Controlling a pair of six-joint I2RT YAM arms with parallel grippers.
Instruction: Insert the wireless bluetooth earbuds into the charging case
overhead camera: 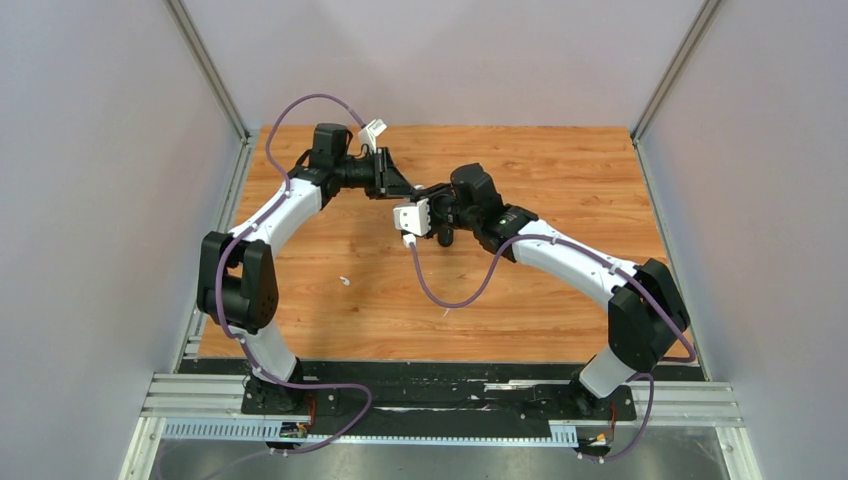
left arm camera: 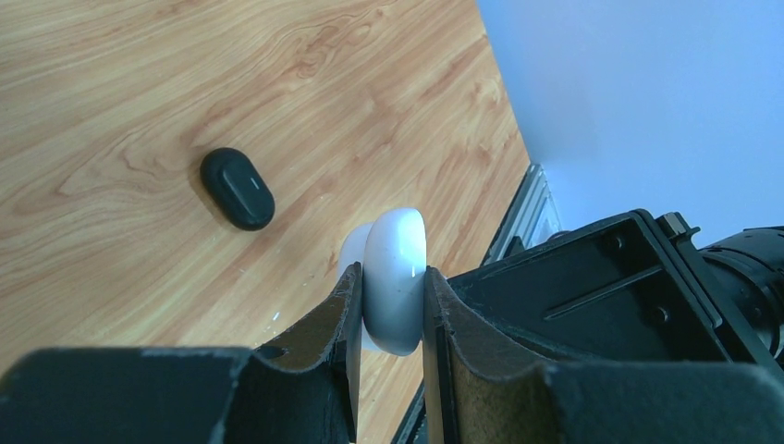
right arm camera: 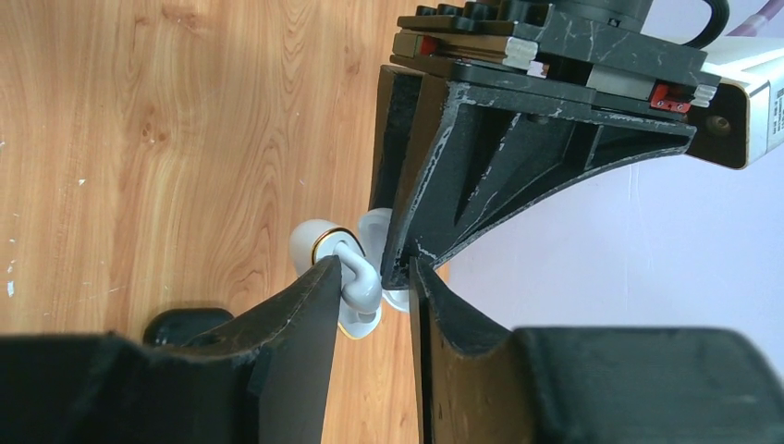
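Both grippers meet above the table's middle in the top view. In the left wrist view a white rounded piece (left arm camera: 394,277) sits between the fingertips of my left gripper; it looks like the case, seen edge-on. In the right wrist view my right gripper has a white earbud (right arm camera: 360,289) at its fingertips, beside the white case (right arm camera: 314,245) with a gold rim and a white lid (right arm camera: 374,231) held by the left gripper. Whether the bud is inside a slot cannot be told.
A black oval object (left arm camera: 237,188) lies on the wooden table (left arm camera: 111,240) beneath the grippers. Small white bits lie on the left of the table. Walls enclose the sides and back.
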